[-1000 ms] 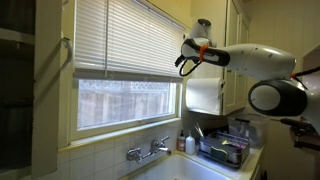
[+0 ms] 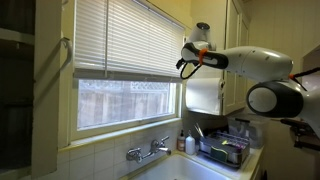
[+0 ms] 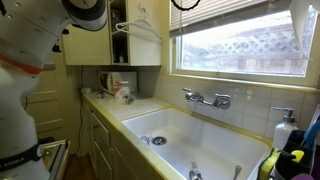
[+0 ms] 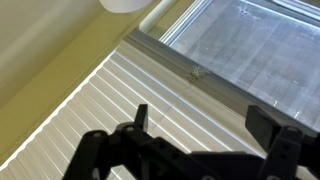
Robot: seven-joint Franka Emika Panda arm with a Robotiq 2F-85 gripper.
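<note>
White slatted blinds [image 2: 130,38] cover the upper part of the window above the sink. My gripper is up in front of them, its two dark fingers [image 4: 258,124] spread well apart. Nothing shows between the fingertips. Below the lowest slats, the wrist view shows the blinds' bottom rail [image 4: 196,72] running diagonally across, beyond the fingers. Whether the gripper touches the blinds cannot be told. In exterior view 1 the hand is small beside the right end of the blinds, and its fingers are unclear there.
Beneath the window lie the faucet [image 3: 207,99] and the white sink [image 3: 190,140]. A dish rack [image 2: 222,150] and soap bottle [image 2: 190,145] stand to the sink's right in exterior view 1. Upper cabinets [image 2: 237,50] and a white paper roll [image 2: 205,95] are close to the arm.
</note>
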